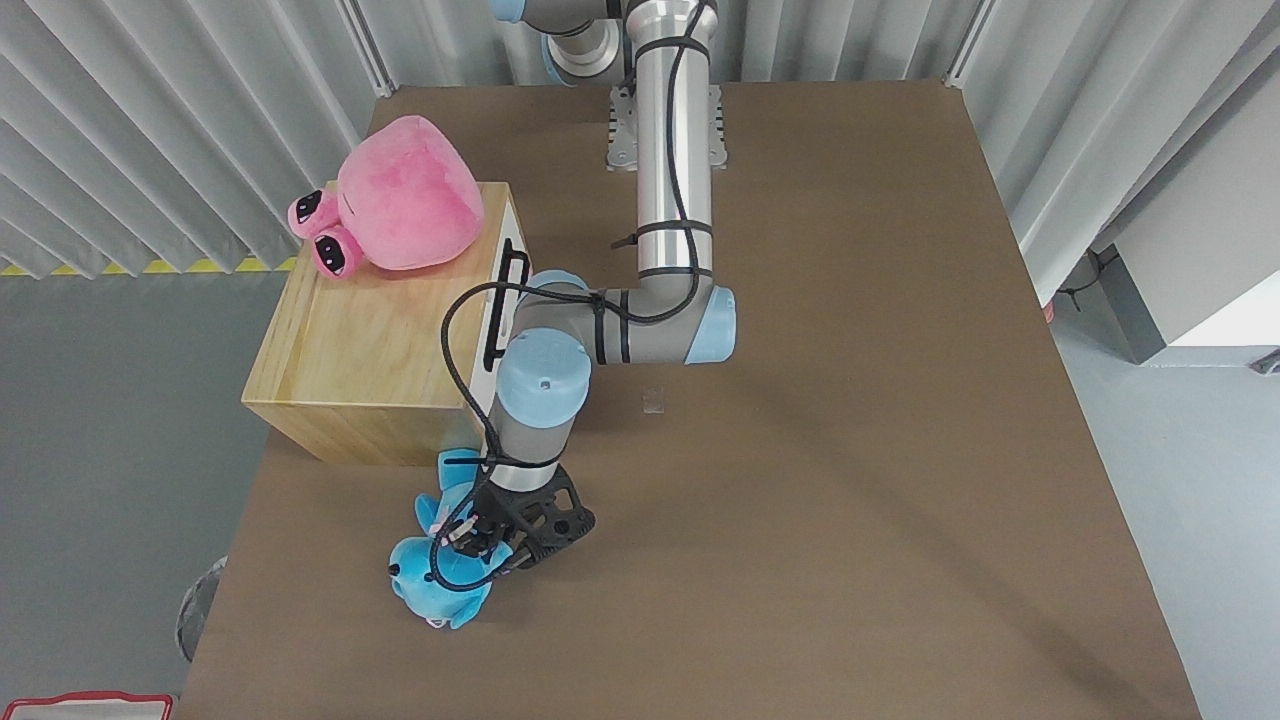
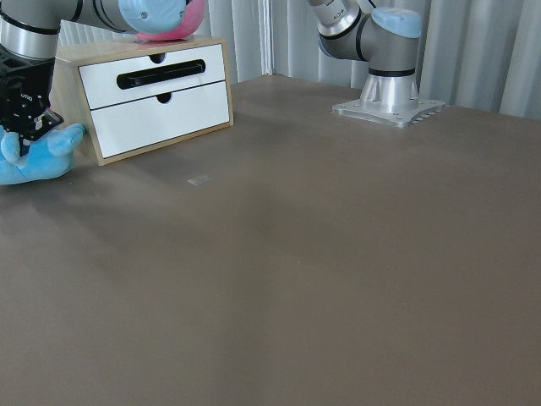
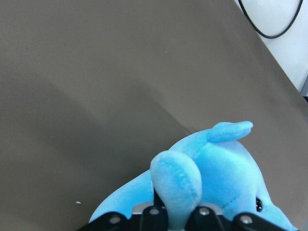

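A blue plush toy [image 1: 438,576] lies at the table's left, beside the wooden cabinet's front corner, beneath my gripper [image 1: 477,538]. In the camera left view the plush [image 2: 46,165] is at the far left, partly behind the gripper [image 2: 24,144]. In the wrist view a rounded limb of the plush [image 3: 221,178] stands up between the gripper's [image 3: 175,211] fingers, which appear closed on it; the fingertips are mostly hidden.
A wooden cabinet [image 1: 348,336] with two white drawers [image 2: 156,122] carries a pink plush [image 1: 408,198]. My arm's base [image 2: 389,110] stands at the back. The table [image 1: 900,480] is clear to the right and front.
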